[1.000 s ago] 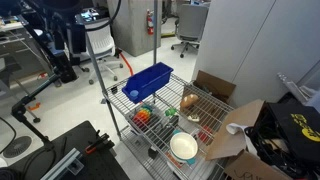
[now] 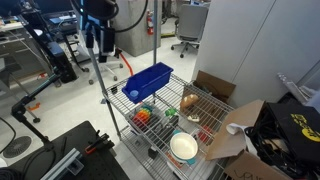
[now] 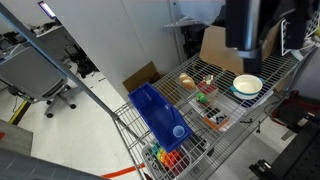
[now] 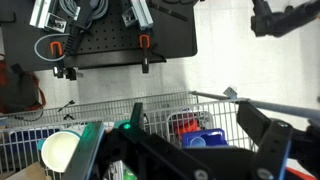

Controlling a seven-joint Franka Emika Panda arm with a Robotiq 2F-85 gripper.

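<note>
High over the left side of the scene, my gripper (image 2: pixel 98 58) hangs with its fingers apart and nothing visible between them. In exterior view 2 it looms close to the camera, its two dark fingers (image 3: pixel 239 32) well separated. A blue bin (image 2: pixel 148 82) sits on the wire rack with a light blue cup (image 3: pixel 179 131) in it. On the rack's near side stands a cream bowl (image 2: pixel 184 146) with a blue rim. Brown, bread-like items (image 2: pixel 189 101) lie farther back. In the wrist view the bin (image 4: pixel 205 139) is partly hidden by my fingers.
Colourful small items (image 2: pixel 144 113) lie near the bin, on or below the wire rack. An open cardboard box (image 2: pixel 236 128) with black objects fills the right side. A dark platform (image 4: pixel 180 40) with cables and tools lies beside the rack, across a gap of floor.
The bin, bowl and other items have stayed where they were.
</note>
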